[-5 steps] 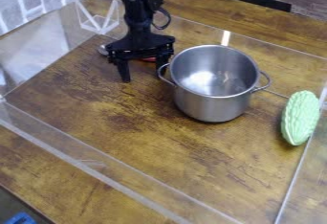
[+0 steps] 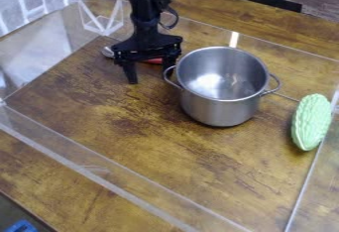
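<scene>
My black gripper (image 2: 146,59) is low over the table at the upper middle, open, just left of a steel pot (image 2: 217,95) with two handles. Partly behind the gripper lie a red object (image 2: 151,61) and a silvery item (image 2: 110,51), both too hidden to identify. Whether anything sits between the fingers is hard to tell.
A pale green leafy vegetable, like cabbage (image 2: 310,123), lies at the right. The wooden table (image 2: 113,157) is clear in the front and left. Clear plastic walls border the workspace.
The gripper has shifted very slightly right. The pot and the green vegetable have not moved.
</scene>
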